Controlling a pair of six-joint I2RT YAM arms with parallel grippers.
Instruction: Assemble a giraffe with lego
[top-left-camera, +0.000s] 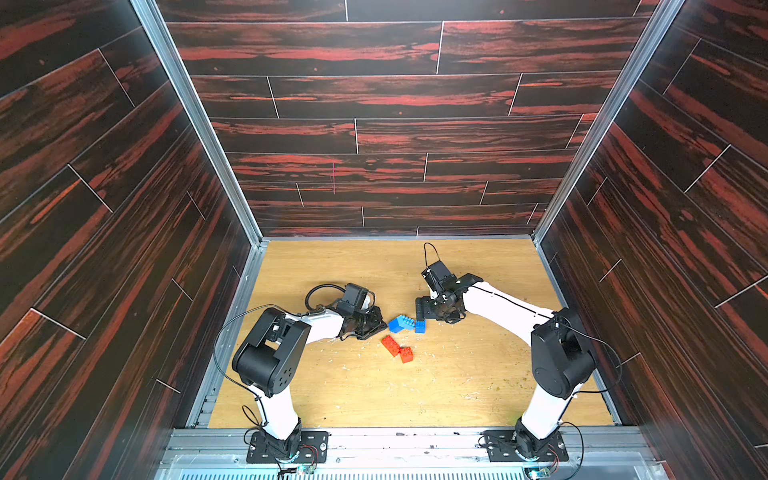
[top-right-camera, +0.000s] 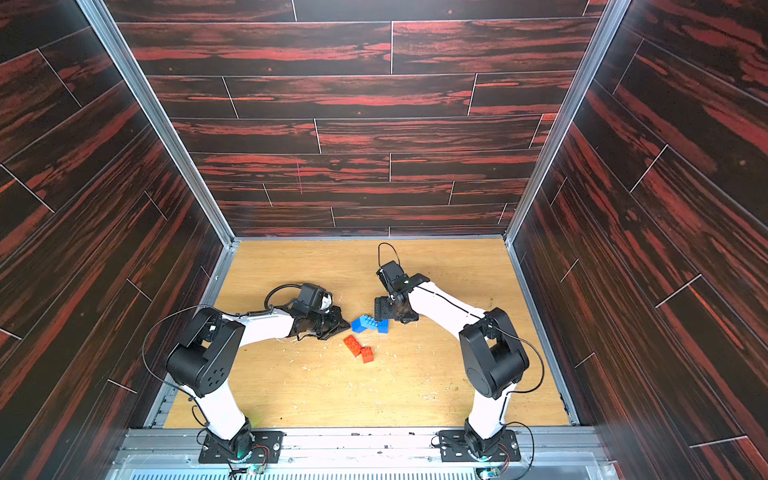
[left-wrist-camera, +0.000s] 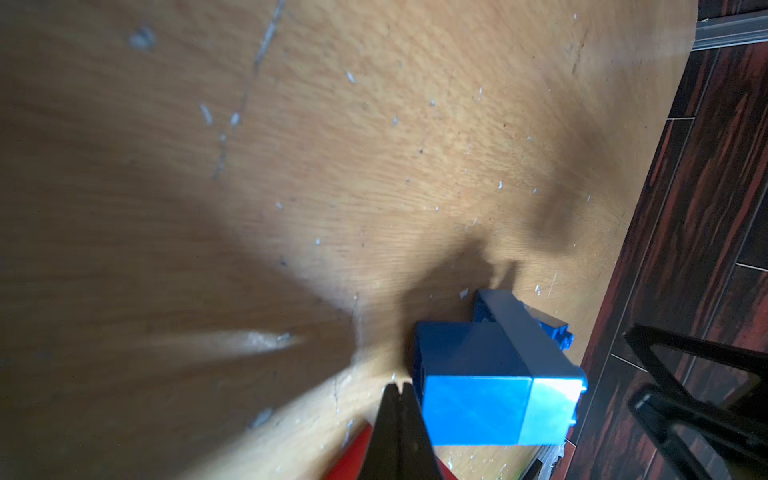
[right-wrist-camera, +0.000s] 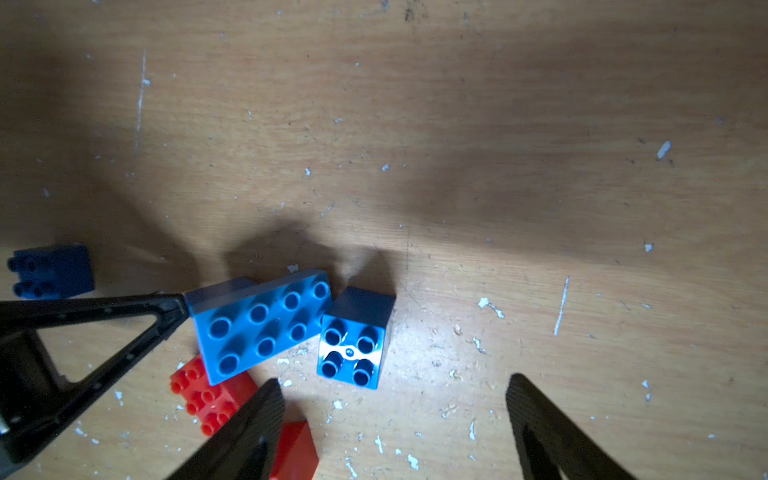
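Near the table's middle, a long blue brick (right-wrist-camera: 264, 320) lies flat, studs up, on top of another blue brick (left-wrist-camera: 472, 400), with a small blue brick (right-wrist-camera: 352, 344) at its right end. Two red bricks (top-left-camera: 390, 345) (top-left-camera: 406, 354) lie in front of them. My left gripper is shut, nothing visible between its fingers, just left of the blue bricks. My right gripper hangs over the table just right of and behind the group, its fingers apart and empty.
A dark blue brick (right-wrist-camera: 52, 272) shows at the left edge of the right wrist view. The back, front and outer parts of the wooden table (top-left-camera: 480, 384) are clear; dark panelled walls surround it.
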